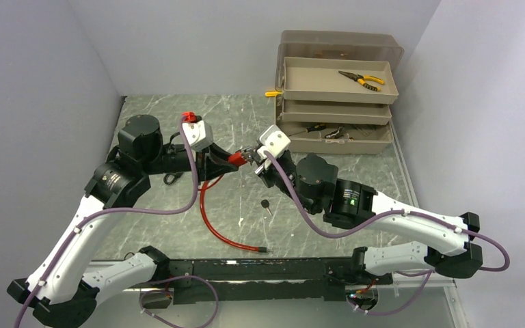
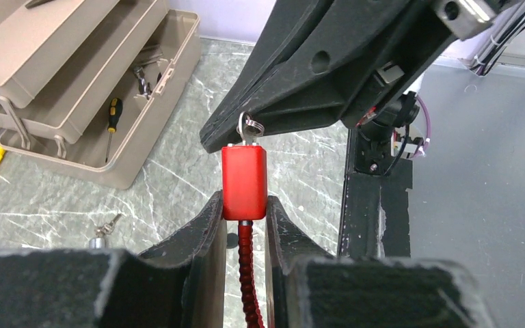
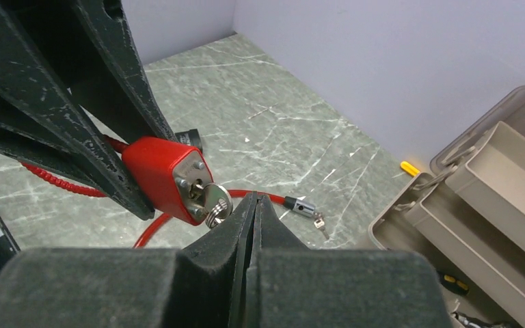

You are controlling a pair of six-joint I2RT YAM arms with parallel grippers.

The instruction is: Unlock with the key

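Note:
A red lock body (image 2: 245,181) on a red cable is held in my left gripper, which is shut on it. A key (image 3: 217,201) with rings stands out of the lock's metal face in the right wrist view. My right gripper is shut, its tips right by the key and rings, with nothing clearly between them. In the top view the two grippers meet at the lock (image 1: 238,158) above the worktop.
A beige tiered toolbox (image 1: 335,75) with pliers and screwdrivers stands at the back right. The red cable (image 1: 212,229) lies on the marble worktop, with a dark key (image 1: 265,204) to its right. Grey walls surround the space.

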